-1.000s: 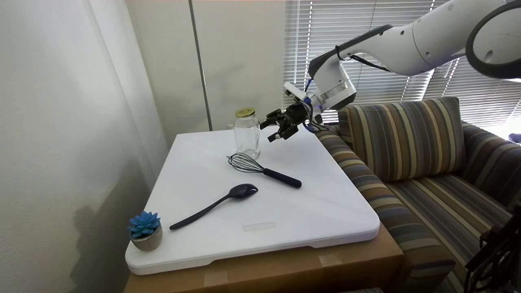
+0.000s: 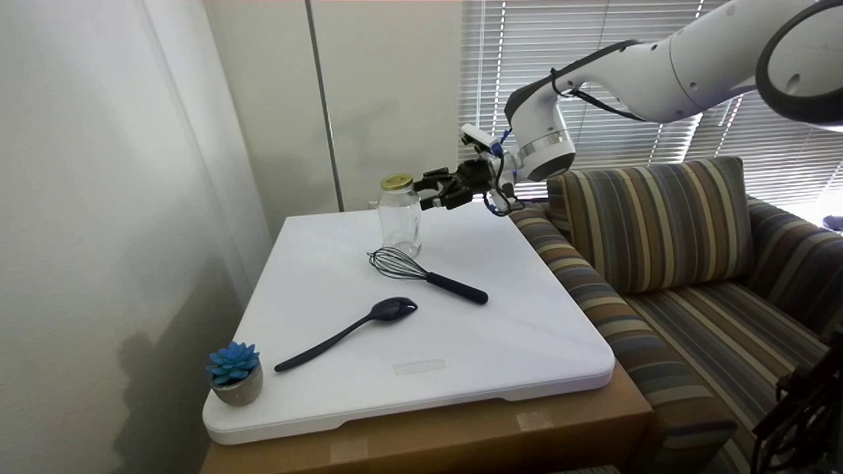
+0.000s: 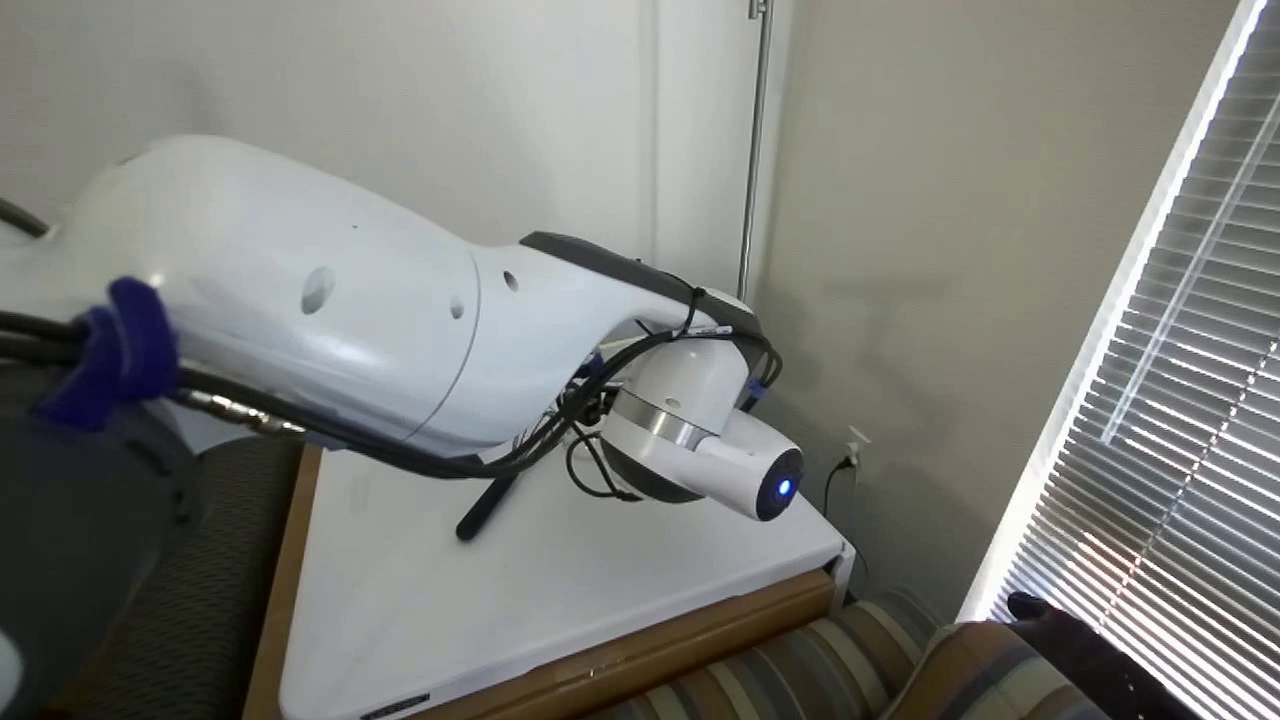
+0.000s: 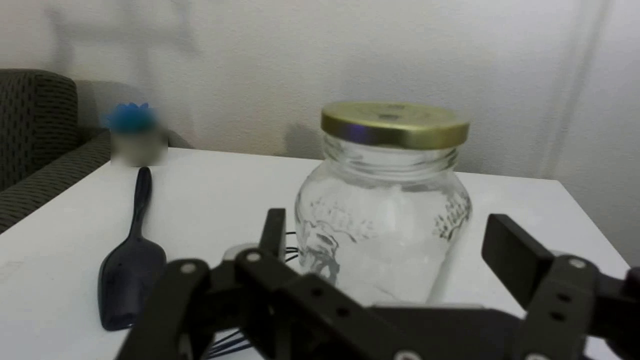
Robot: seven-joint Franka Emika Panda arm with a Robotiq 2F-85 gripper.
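A clear glass jar with a gold lid stands upright at the far end of the white table. My gripper is just to the jar's right in exterior view 1, level with its upper part. Seen from the wrist, the jar rises beyond and between the two fingers, with a gap to the right-hand finger. The gripper is open. Whether the left-hand finger touches the glass is hard to judge. In exterior view 2 the arm hides both jar and fingers.
A black whisk lies in front of the jar, and a dark spoon lies closer to the near edge. A potted blue succulent sits at the near left corner. The striped armchair borders the table's right side. The near right tabletop is bare.
My gripper has moved left toward the jar and levelled out from a tilted pose. Jar, whisk, spoon and plant stand where they were.
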